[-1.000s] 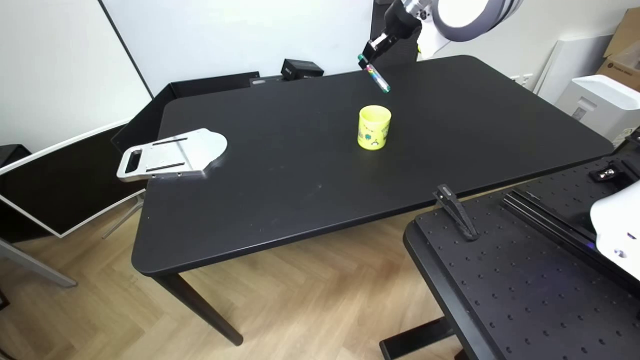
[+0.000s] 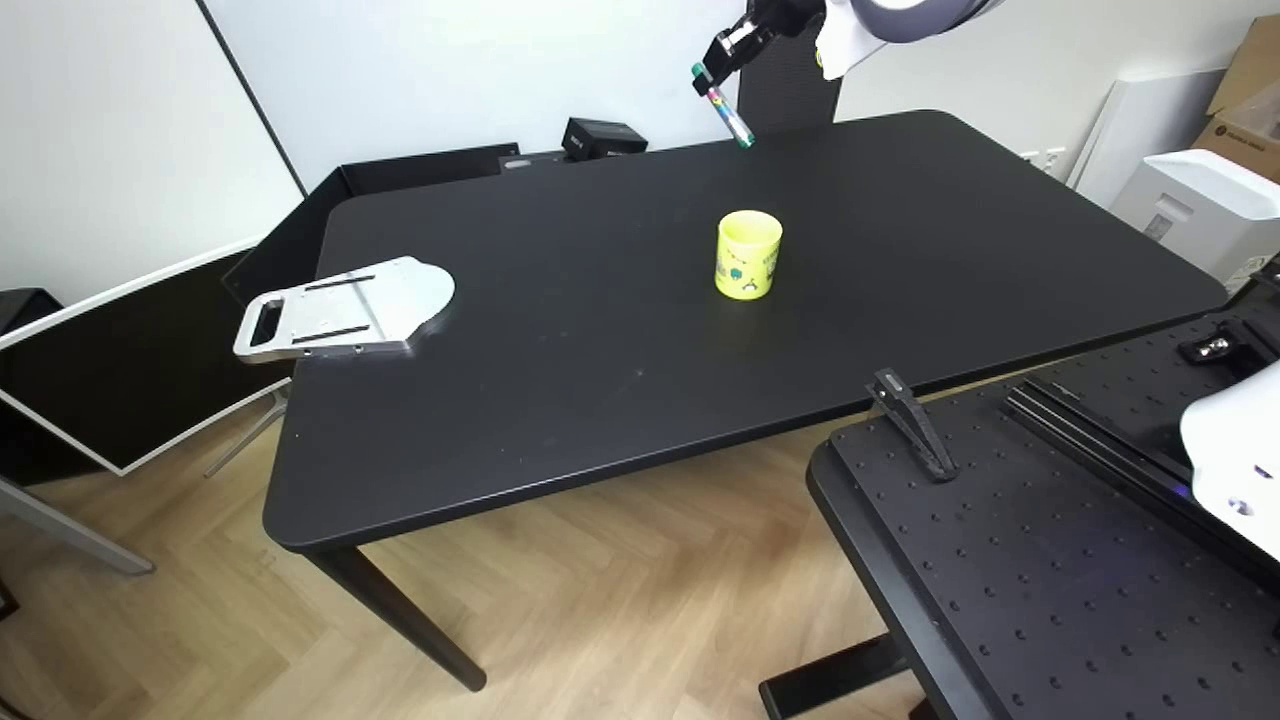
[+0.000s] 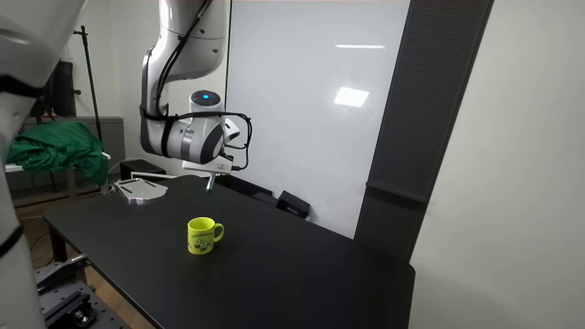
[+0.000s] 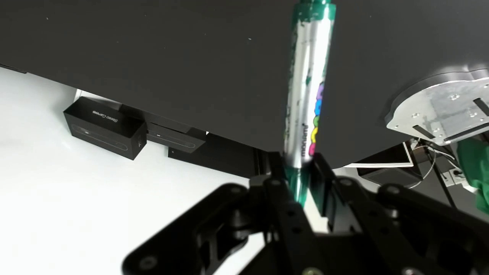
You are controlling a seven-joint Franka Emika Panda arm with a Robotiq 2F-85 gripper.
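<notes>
A marker [image 4: 308, 87] with a silver-white barrel, green ends and colourful lettering is clamped near one end by my gripper, which is shut on it. In exterior view 1 the marker [image 2: 726, 110] slants down to the right from the gripper [image 2: 705, 79], in the air over the table's far edge. A yellow mug [image 2: 746, 256] with printed pictures stands upright on the black table, apart from the marker. Its handle shows on the right in exterior view 2, where the mug [image 3: 201, 236] is nearer the camera than the marker [image 3: 210, 183].
A silver metal plate [image 2: 348, 310] lies at the table's left edge. Behind the table sit a black box [image 2: 603, 138] and a whiteboard [image 2: 504, 72]. Around the mug the table [image 2: 576, 324] is bare.
In exterior view 1 the gripper and marker have moved up and to the left in the picture, farther from the mug. The mug stays in the same place.
</notes>
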